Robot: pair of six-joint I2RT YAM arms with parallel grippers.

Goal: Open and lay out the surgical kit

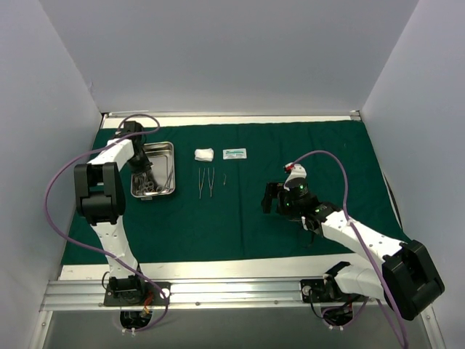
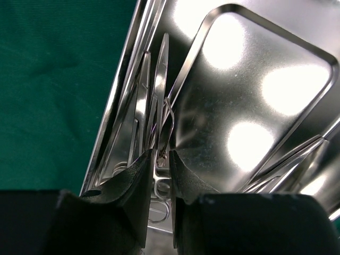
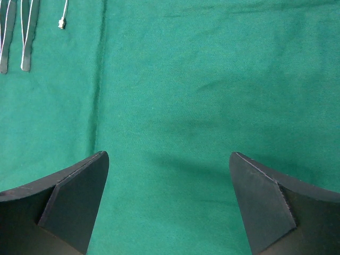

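Observation:
The steel tray (image 1: 161,190) sits on green cloth at the left, holding scissors and clamp-like instruments (image 2: 160,90) along its left side and more instruments (image 2: 287,164) at its right. My left gripper is low over the left-side instruments, its tips close together above their ring handles; whether anything lies between is hard to see. My right gripper stands open over bare cloth, nothing between its fingers.
Two tweezers (image 1: 211,182), a small item (image 1: 224,179), a white gauze pad (image 1: 203,154) and a flat packet (image 1: 235,153) lie right of the tray. The right rear cloth is clear.

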